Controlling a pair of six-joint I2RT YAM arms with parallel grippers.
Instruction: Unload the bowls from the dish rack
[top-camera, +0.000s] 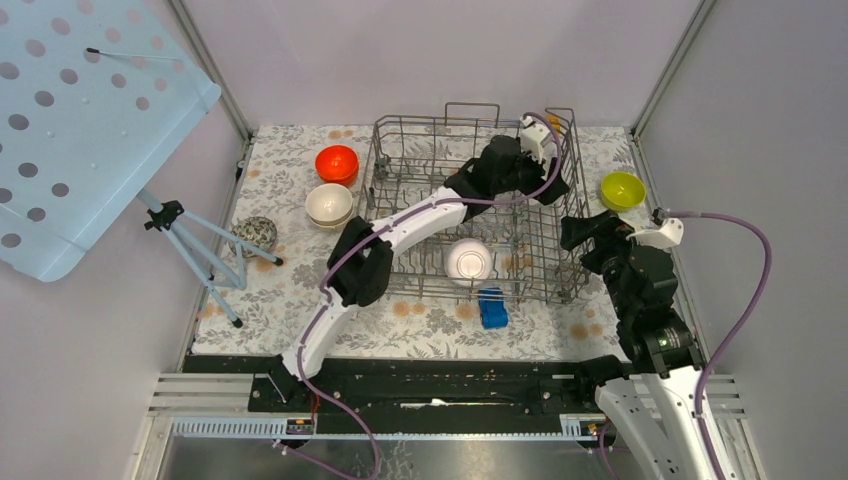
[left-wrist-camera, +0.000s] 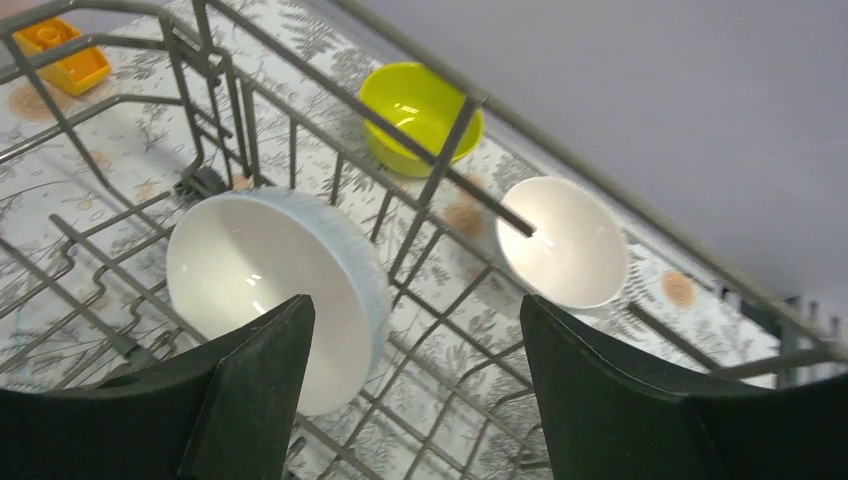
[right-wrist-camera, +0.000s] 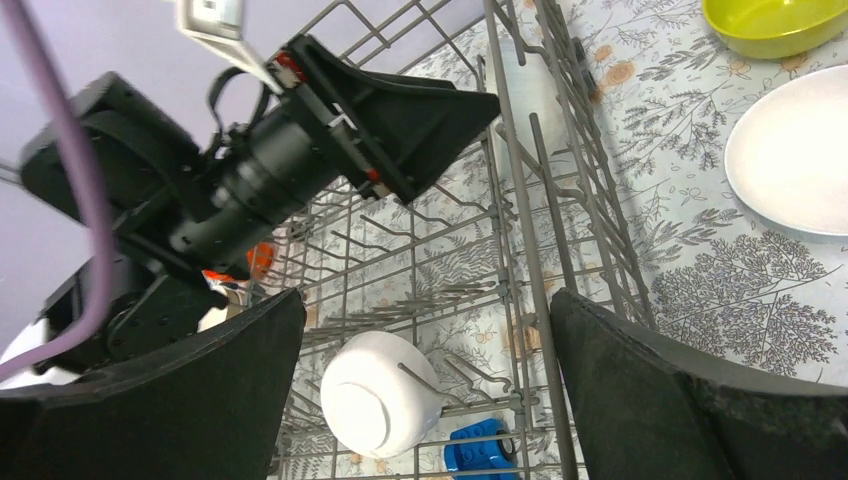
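Observation:
The wire dish rack holds a white bowl standing on edge at its right rear, and another white bowl upside down near the front. My left gripper is over the standing bowl, mostly covering it from above. In the left wrist view its open fingers are spread, with the bowl's lower part near the left one; a firm hold does not show. My right gripper is open with no bowl between its fingers, over the rack's right wall.
Right of the rack are a lime bowl and a white bowl. Left of it sit a red bowl and stacked cream bowls. A blue block lies at the front edge. Rack wires surround the standing bowl.

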